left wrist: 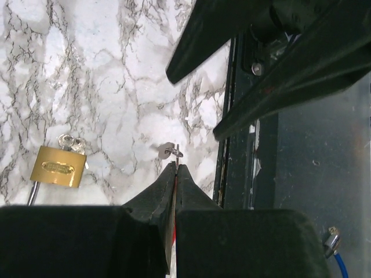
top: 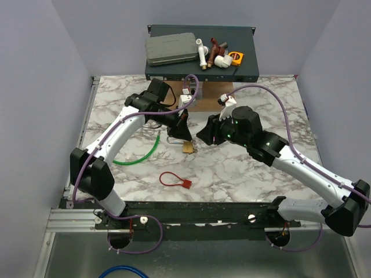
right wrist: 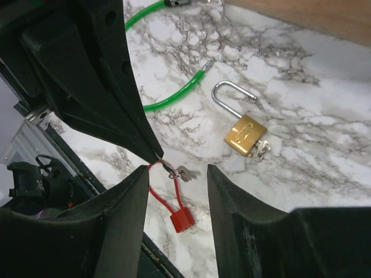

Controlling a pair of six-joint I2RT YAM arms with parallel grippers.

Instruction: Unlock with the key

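My left gripper (top: 186, 138) is shut on a small metal key, held up at its fingertips; in the left wrist view the key shows above the joined tips. My right gripper stands open just right of it, its two fingers apart, the key seen between and beyond them but not clearly touched. The brass padlock (left wrist: 58, 167) lies on the marble table below, shackle raised, with a small ring of keys (right wrist: 259, 149) at its body's end.
A red looped seal (top: 186, 183) lies toward the front, a green hose (top: 139, 157) to the left. A wooden board and a dark shelf (top: 249, 69) with fittings and a case are at the back. The right of the table is clear.
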